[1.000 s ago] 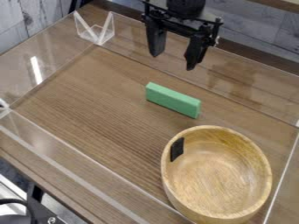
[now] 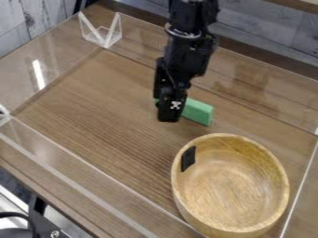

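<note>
My black gripper (image 2: 170, 96) hangs over the middle of the wooden table, pointing down at the near left part of a green block (image 2: 198, 114). It covers part of the block. The fingers are dark and small in view; a gap between them is hard to make out, and I see nothing clearly held.
A large tan round bowl (image 2: 236, 195) with a black clip on its rim fills the near right. A clear plastic object (image 2: 102, 30) stands at the back left. The table's left half is otherwise clear.
My gripper has come down and toward the front from the back of the table to beside the green block, which now is partly hidden behind it.
</note>
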